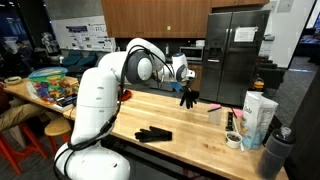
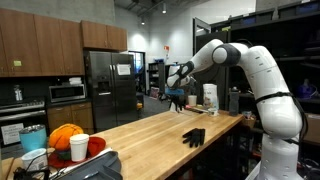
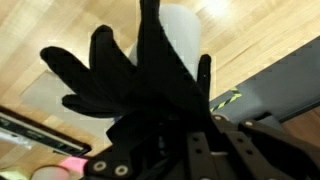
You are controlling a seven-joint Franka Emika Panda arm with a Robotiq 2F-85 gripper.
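Note:
A black glove [image 3: 145,75] dangles from my gripper [image 1: 184,88], its fingers spread out across the wrist view. Shut on the glove's upper part, the gripper holds it above the far part of the wooden table [image 1: 190,140]; the fabric hides most of the fingertips. A second black glove [image 1: 153,134] lies flat on the near part of the table, also seen in exterior view 2.
A white round object [image 3: 180,35] shows partly behind the held glove. On the table's right side stand a bag [image 1: 257,115], a dark canister [image 1: 275,152] and a small tub [image 1: 233,139]. Much of the middle tabletop is bare.

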